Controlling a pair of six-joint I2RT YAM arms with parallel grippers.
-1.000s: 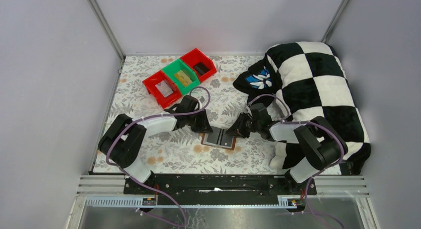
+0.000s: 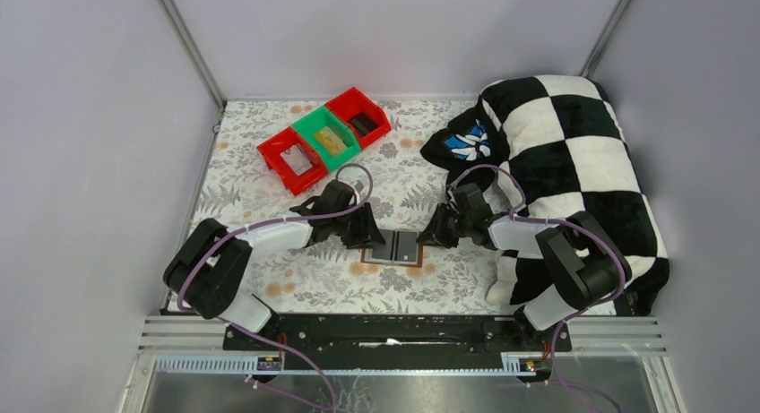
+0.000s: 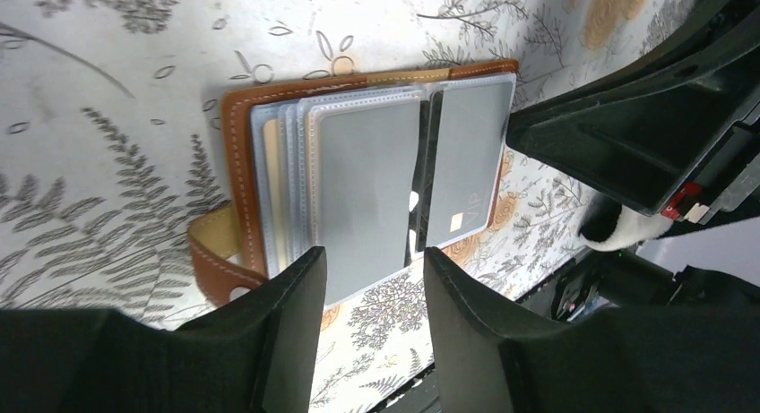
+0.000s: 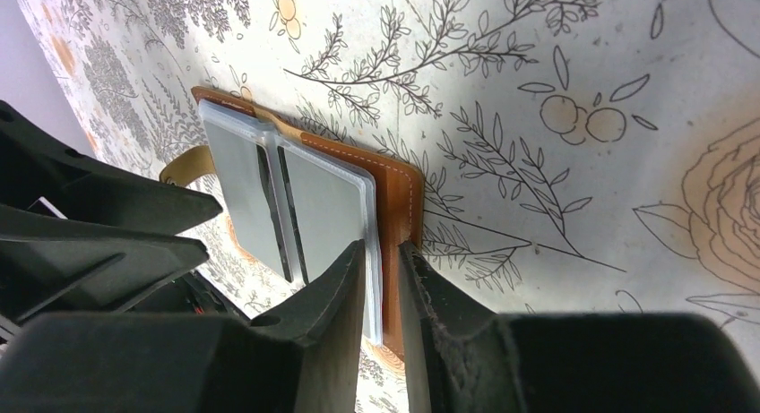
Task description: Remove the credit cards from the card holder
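An open card holder [image 2: 392, 252] lies flat on the table between my grippers, its clear sleeves and brown leather [image 3: 242, 162] showing. My left gripper is part open over the left half's sleeves [image 3: 363, 189], with the strap below left in its wrist view. My right gripper is at the holder's right end, fingertips either side of the clear sleeve's edge by the leather; whether it pinches anything is unclear.
Red and green bins [image 2: 323, 120] with small items stand at the back left. A checkered cushion [image 2: 600, 160] fills the right side. The table is clear behind the holder.
The left arm has drawn slightly left and toward the front, and the holder lies straighter than before. The right arm has shifted slightly to the right from a second ago.
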